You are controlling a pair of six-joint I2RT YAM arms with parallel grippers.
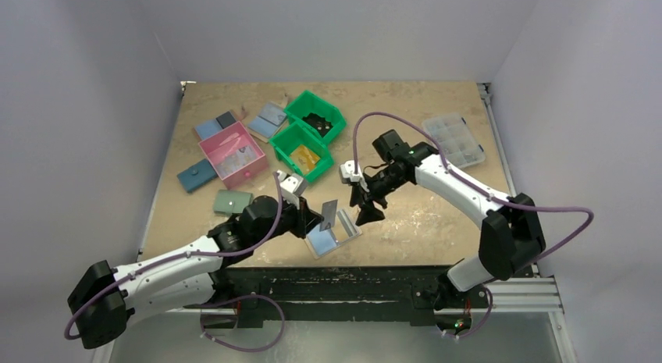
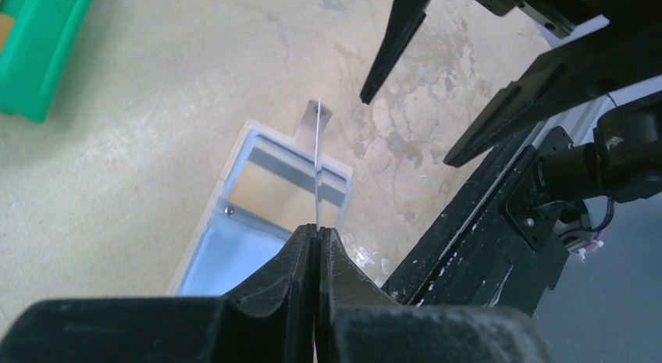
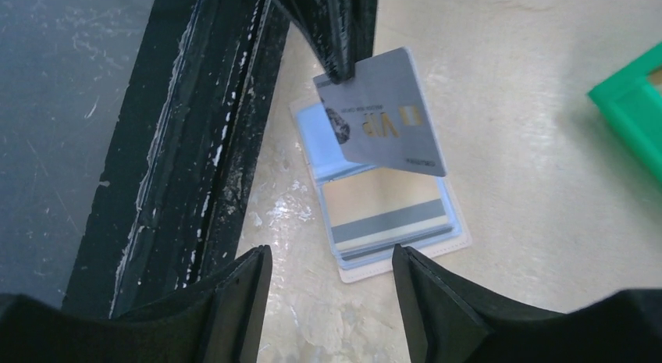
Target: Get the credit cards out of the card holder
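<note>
My left gripper is shut on a grey card, which it holds upright above the open blue card holder. In the left wrist view the card shows edge-on as a thin line from the fingertips. The holder lies on the table near the front edge, with a beige panel and grey strip. My right gripper stands open to the right of the card and holder, above the table, with nothing between its fingers.
Green bins and a pink bin stand behind, with other holders at left. A clear organiser is at back right. The right middle of the table is fairly clear; the front edge is close below.
</note>
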